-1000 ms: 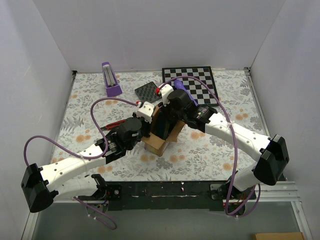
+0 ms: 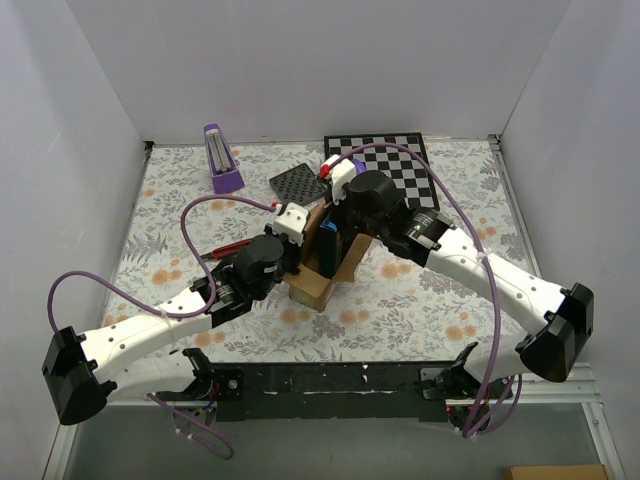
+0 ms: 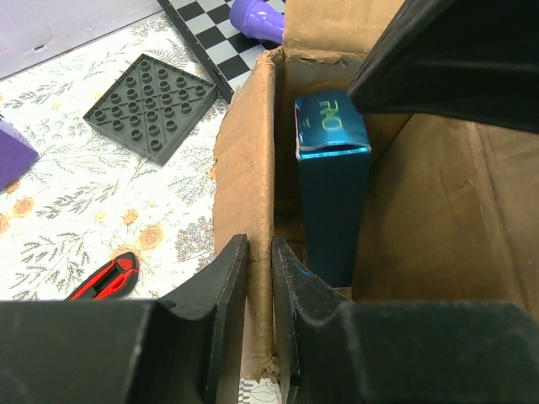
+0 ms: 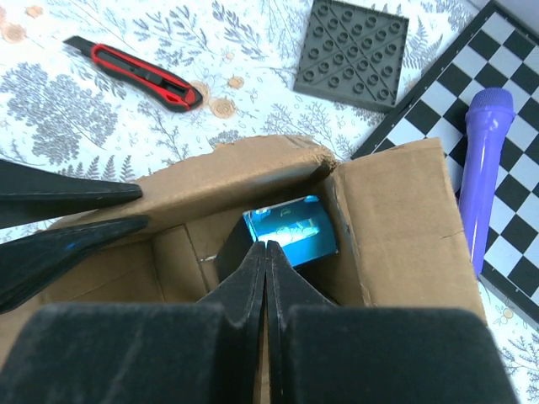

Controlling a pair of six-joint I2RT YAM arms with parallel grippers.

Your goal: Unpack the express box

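Note:
The open cardboard express box (image 2: 312, 288) stands mid-table with its flaps up. Inside it a dark blue box with a bright blue top stands upright against a corner; the right wrist view also shows this blue box (image 4: 290, 231). My left gripper is shut on the left wall of the cardboard box, pinching its edge. Over the opening is my right gripper, shut, its tips overlapping the blue box's near edge in its own view with nothing seen between them. Whether they touch cannot be told.
A red-black utility knife (image 4: 139, 77) and a grey studded plate (image 4: 352, 55) lie beyond the box. A purple microphone (image 4: 484, 160) rests on the checkered board (image 2: 408, 175). A purple holder (image 2: 226, 180) stands back left. The table's front right is clear.
The fingers of my right gripper have closed without catching the blue box, and there is nothing between them. My right arm has shifted right and slightly back, lifting over the opening, so more of the blue box shows. The left arm and the cardboard box have stayed put.

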